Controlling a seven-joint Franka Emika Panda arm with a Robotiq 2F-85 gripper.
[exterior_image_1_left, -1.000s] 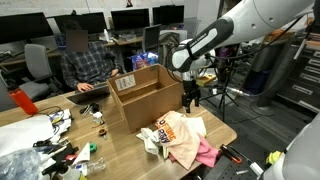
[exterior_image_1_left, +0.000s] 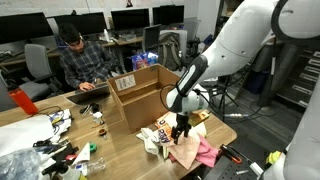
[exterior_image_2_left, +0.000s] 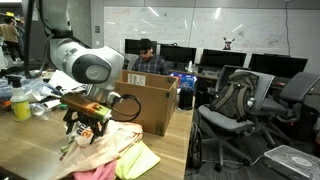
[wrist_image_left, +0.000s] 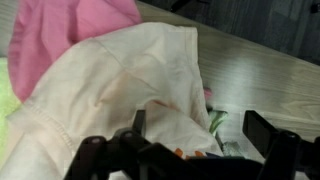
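Observation:
My gripper (exterior_image_1_left: 180, 132) is open and pointing down over a heap of cloths. In the wrist view a pale peach cloth (wrist_image_left: 115, 75) lies beneath the left finger and across part of the gap of the gripper. Whether the fingers touch it, I cannot tell. A pink cloth (wrist_image_left: 62, 28) shows beside it, with a light green edge of another cloth (wrist_image_left: 6, 98) at the far left. From the second exterior view, that greenish-yellow cloth (exterior_image_2_left: 138, 160) lies to the right of the peach cloth (exterior_image_2_left: 108, 146). Nothing appears held.
An open cardboard box (exterior_image_1_left: 142, 107) stands behind the heap. Papers and loose items (exterior_image_1_left: 40, 130) cover the table's left side. Bare wood (exterior_image_1_left: 125, 152) lies left of the cloths. A person (exterior_image_1_left: 88, 62) sits beyond the table.
The arm has come down and to the left, from above the right side of the heap to low over the cloths. The cloths look about the same where visible.

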